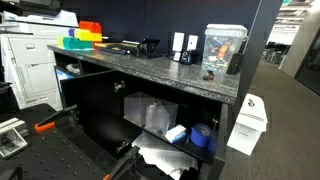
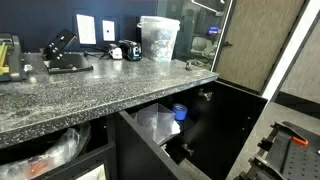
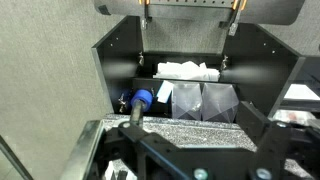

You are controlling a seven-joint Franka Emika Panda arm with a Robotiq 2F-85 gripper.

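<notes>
In the wrist view my gripper stands open, its two dark fingers wide apart at the bottom edge with nothing visible between them. It faces down over the open black cabinet. On the cabinet's shelf, a translucent bin (image 1: 148, 111) sits beside a small white-and-blue item (image 1: 175, 133) and a blue roll (image 1: 200, 134). Below them lies crumpled white cloth (image 1: 165, 157), also seen as a pale strip in the wrist view. I cannot make out the gripper in either exterior view.
A speckled countertop (image 2: 120, 88) overhangs the cabinet and carries a clear lidded container (image 2: 158, 40), a black rack (image 2: 66, 55) and colored blocks (image 1: 88, 33). Orange-handled clamps (image 1: 45, 127) stick out at the near table edge. A white box (image 1: 250, 112) stands on the floor beside the cabinet's right end.
</notes>
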